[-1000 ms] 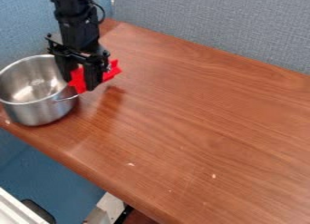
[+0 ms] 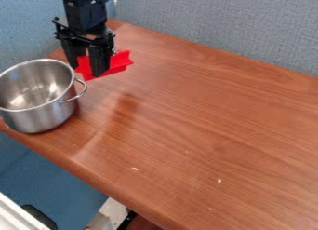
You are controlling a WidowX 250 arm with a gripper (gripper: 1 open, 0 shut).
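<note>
My black gripper (image 2: 87, 53) is at the upper left of the camera view, shut on a red object (image 2: 114, 64) that shows on both sides of its fingers. It holds the object just behind and to the right of a steel pot (image 2: 37, 101), above the pot's rim height or near it. The pot stands on the left edge of the wooden table.
The middle and right of the table are bare. Grey padded walls (image 2: 224, 29) border the back and left. Below the near left edge are a blue surface and a white item (image 2: 15, 217).
My gripper and the red object have risen from near the pot's right rim toward the back of the table. The pot has moved slightly toward the front.
</note>
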